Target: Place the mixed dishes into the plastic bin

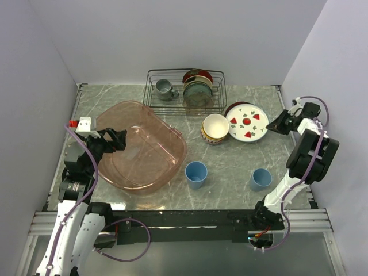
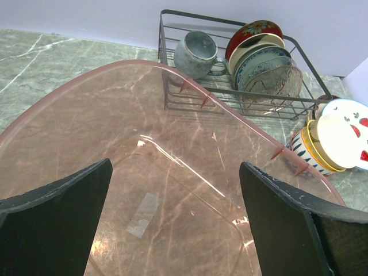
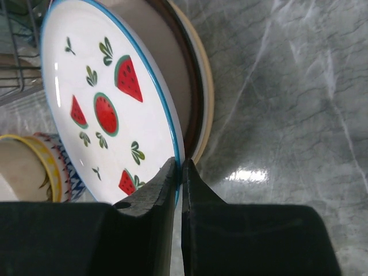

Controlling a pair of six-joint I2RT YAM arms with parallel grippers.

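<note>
My right gripper is shut on the blue rim of a white plate with watermelon and leaf pictures (image 3: pixel 80 141). The plate is tilted, its held edge raised off the dishes beneath. Under it lie more plates (image 3: pixel 201 86), one dark-rimmed and one cream-rimmed. Over the empty pinkish clear plastic bin (image 1: pixel 135 155), my left gripper (image 1: pixel 119 140) stands open; its fingers (image 2: pixel 75 213) have nothing between them. Stacked bowls (image 1: pixel 215 127) sit just left of the plates. Two blue cups stand on the counter, one in the middle (image 1: pixel 196 174) and one at right (image 1: pixel 260 179).
A wire rack (image 1: pixel 155 103) at the back holds a grey-blue mug (image 1: pixel 165 89) and several upright plates (image 1: pixel 197 92). Bare marble counter (image 1: pixel 230 172) lies between the two cups. Walls close in the left, back and right.
</note>
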